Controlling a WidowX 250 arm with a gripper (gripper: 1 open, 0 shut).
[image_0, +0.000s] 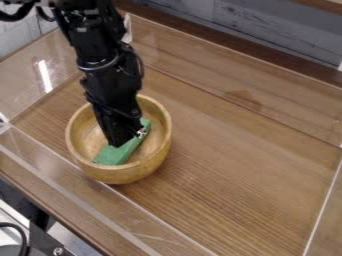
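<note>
My black gripper (131, 132) reaches down from the arm into a wooden bowl (120, 170) left of centre. In the bowl lies a green oblong object (115, 154), with the gripper's fingertips at or just above its upper end. The gripper looks shut, and nothing clearly shows between its fingers. Whether the fingertips touch the green object cannot be told.
A wide bare wooden table (247, 180) takes up the right and centre, clear of objects. Pale panels edge it at the back. Cables and dark hardware show at the lower left.
</note>
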